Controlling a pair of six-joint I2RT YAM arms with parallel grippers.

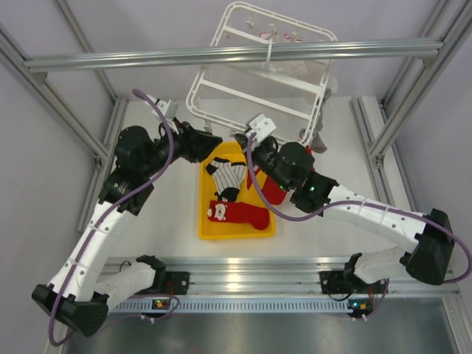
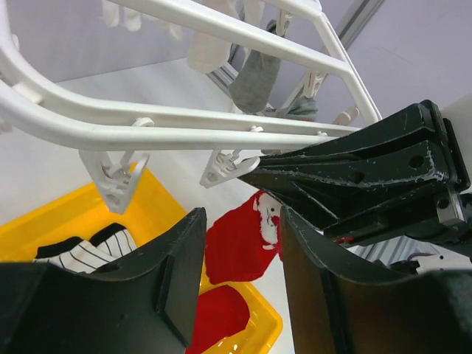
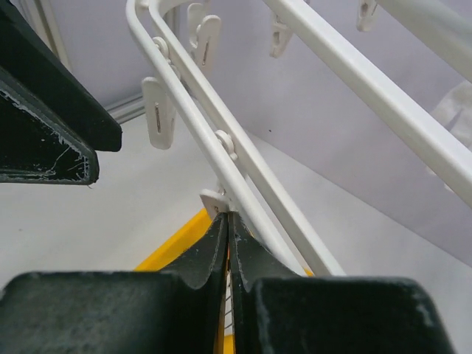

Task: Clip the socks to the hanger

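The white hanger (image 1: 254,99) hangs tilted below the metal bar, with white clips along its rails. In the left wrist view, my right gripper reaches a front-rail clip (image 2: 228,168). The right wrist view shows its fingers (image 3: 203,254) pressed together at that clip (image 3: 214,203), with no sock between them. My left gripper is open below another stretch of the rail, its gap empty. In the yellow tray lie a black-and-white striped sock (image 1: 227,178) and a red sock (image 1: 240,214). Another red sock (image 2: 240,240) shows beyond the left fingers; its upper attachment is hidden.
A grey sock (image 2: 254,81) and pale ones hang at the hanger's far side. The metal bar (image 1: 147,59) crosses above both arms. The yellow tray (image 1: 236,234) sits below; bare white table lies left and right of it.
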